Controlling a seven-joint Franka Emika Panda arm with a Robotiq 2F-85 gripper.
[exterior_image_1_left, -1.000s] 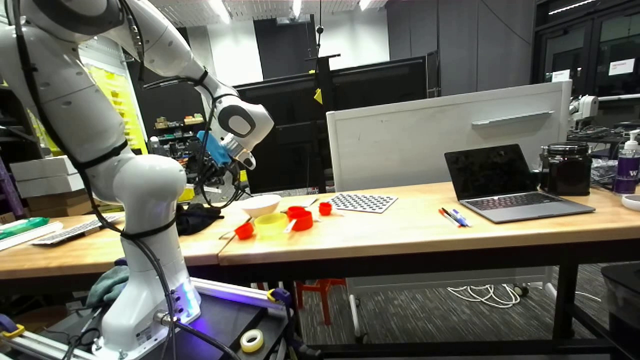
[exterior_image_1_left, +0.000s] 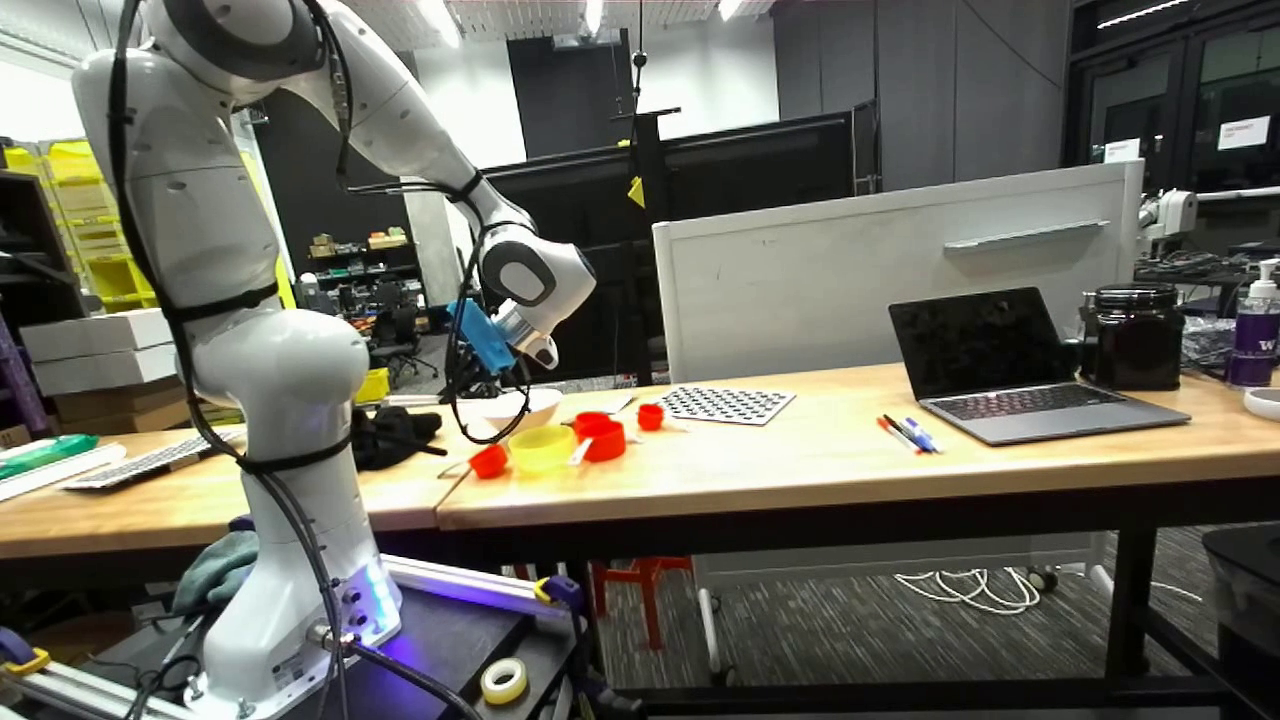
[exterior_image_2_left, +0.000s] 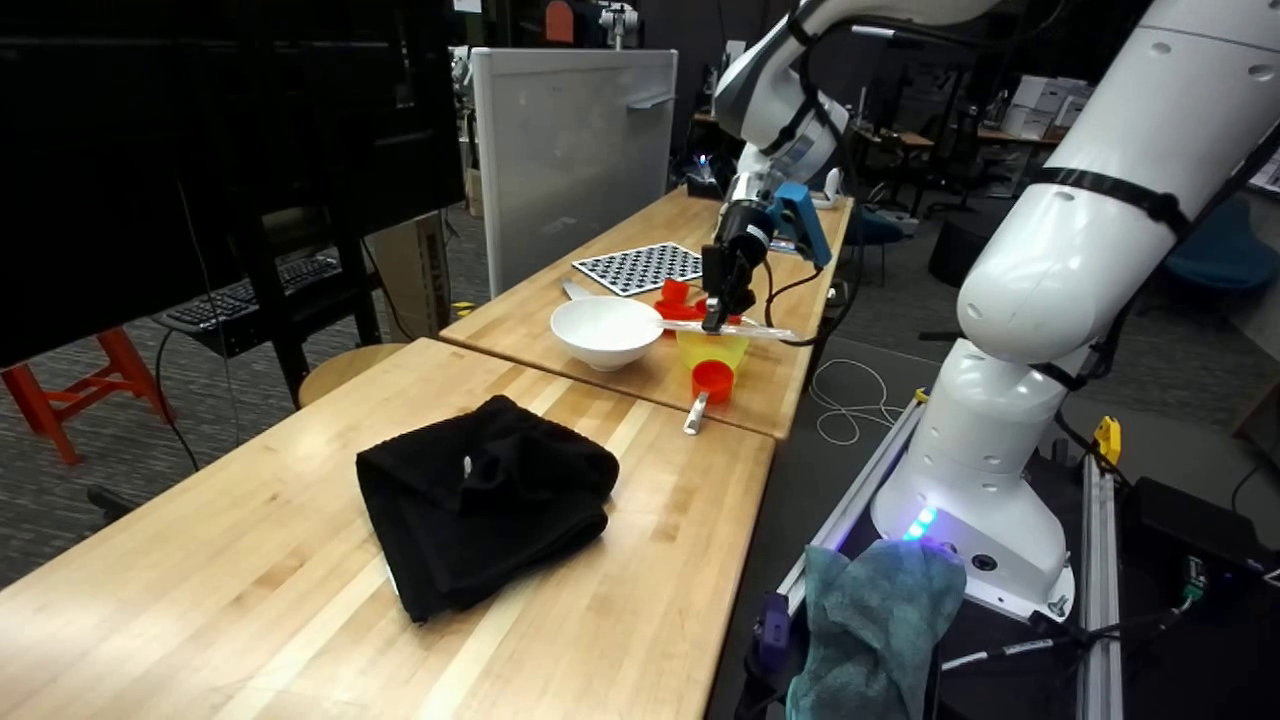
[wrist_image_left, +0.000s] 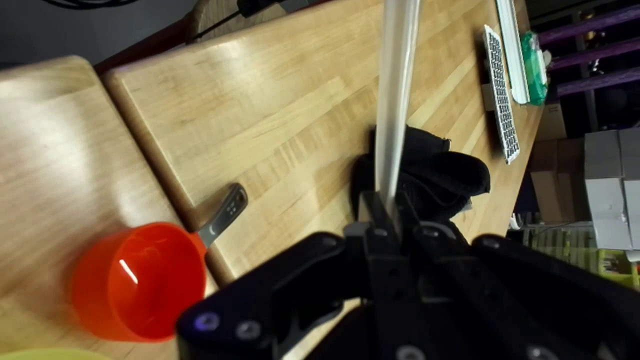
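Observation:
A long, pale, translucent stick (wrist_image_left: 396, 78) is clamped in my gripper, pointing away from the fingers in the wrist view. From the second exterior view, the gripper (exterior_image_2_left: 716, 314) is above the table's near end, with the stick (exterior_image_2_left: 763, 331) roughly level and jutting out both sides. It hangs over the yellow bowl (exterior_image_2_left: 720, 349), just right of the white bowl (exterior_image_2_left: 607, 330). Lower left in the wrist view is a red measuring cup (wrist_image_left: 157, 282) with a grey-tipped handle (wrist_image_left: 223, 216). Whether the stick touches the bowl below is unclear.
A black cloth (exterior_image_2_left: 486, 498) lies on the other table section. More red cups (exterior_image_1_left: 603, 438) and a checkered board (exterior_image_1_left: 727, 404) sit beyond the bowls. Pens (exterior_image_1_left: 908, 434) and a laptop (exterior_image_1_left: 1039, 384) are farther right, with bare wood between.
The arm has swung right in the first exterior view, bringing the gripper from left of the white bowl to in front of it. Cups and bowls have not visibly moved.

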